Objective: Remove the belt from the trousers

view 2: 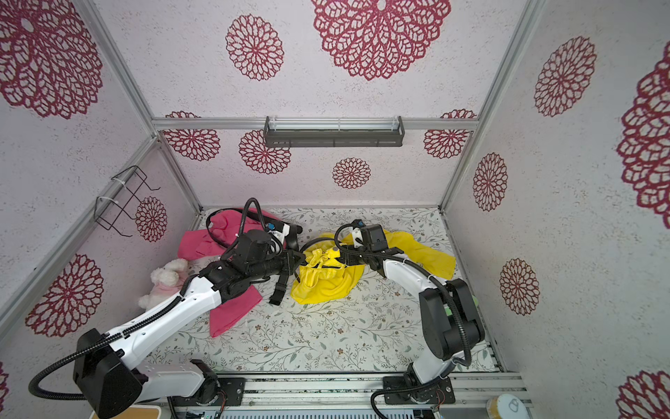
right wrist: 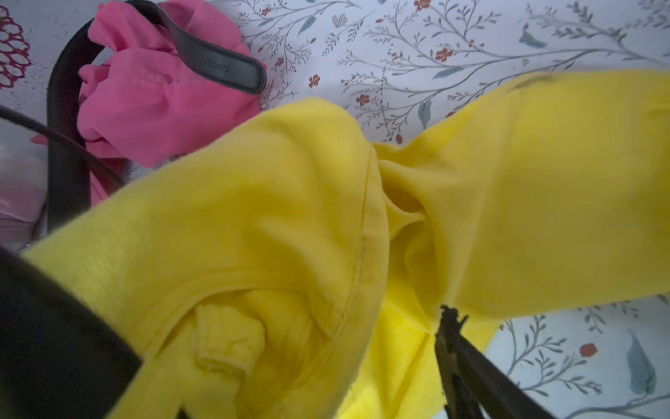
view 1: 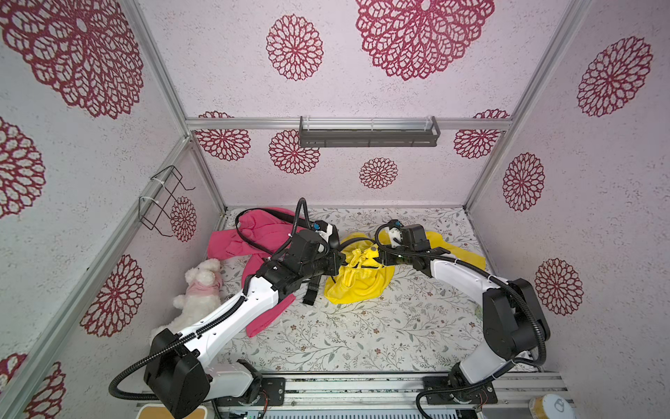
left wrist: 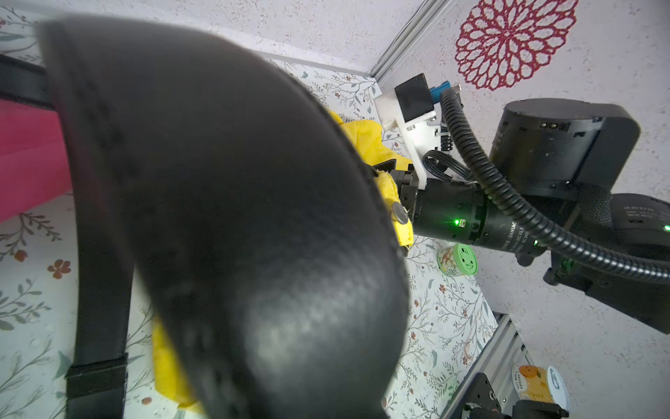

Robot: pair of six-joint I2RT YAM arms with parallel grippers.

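Yellow trousers [view 1: 356, 289] lie bunched at the middle and right of the table. My left gripper [view 1: 335, 258] is shut on the black leather belt [left wrist: 230, 209], which fills much of the left wrist view and arches over toward the trousers. My right gripper [view 1: 384, 255] is at the trousers' waistband [right wrist: 293, 223], where yellow cloth is close around its fingers; the detail of its jaw is hard to see, though one finger [right wrist: 460, 356] stands apart at the lower right.
Pink cloth [view 1: 261, 234] with another black strap lies at the back left. A white plush toy [view 1: 192, 300] sits by the left wall. A green jar [left wrist: 457, 259] stands by the right wall. The front middle of the table is clear.
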